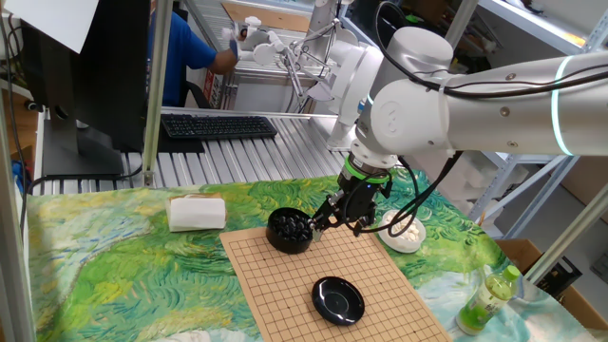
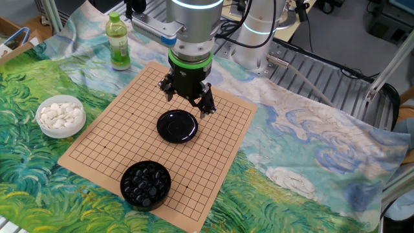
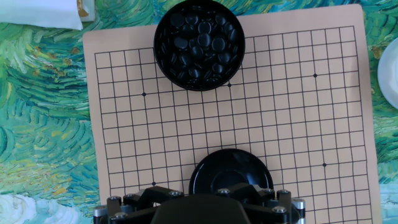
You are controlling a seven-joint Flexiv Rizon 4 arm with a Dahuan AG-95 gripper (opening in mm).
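Observation:
My gripper (image 2: 187,107) hangs above the Go board (image 1: 275,294) with its fingers spread wide and nothing between them. In the wrist view the two fingers (image 3: 104,210) stand far apart along the bottom edge. A round, shallow black lid or dish (image 2: 177,127) lies empty on the board; from the wrist it shows just beyond the gripper, its near part covered. The black bowl (image 3: 199,86), filled with black stones (image 3: 204,40), rests near one edge of the board. Beside the board, on the cloth, is a white bowl (image 2: 61,133) of white stones (image 2: 61,115).
A green-capped bottle (image 2: 118,45) stands upright on the painted cloth (image 2: 284,162) close to a board corner. White folded tissue or a packet (image 1: 197,213) lies off the board. Keyboard (image 1: 218,127) and monitor occupy the slatted surface behind. Most of the board is bare.

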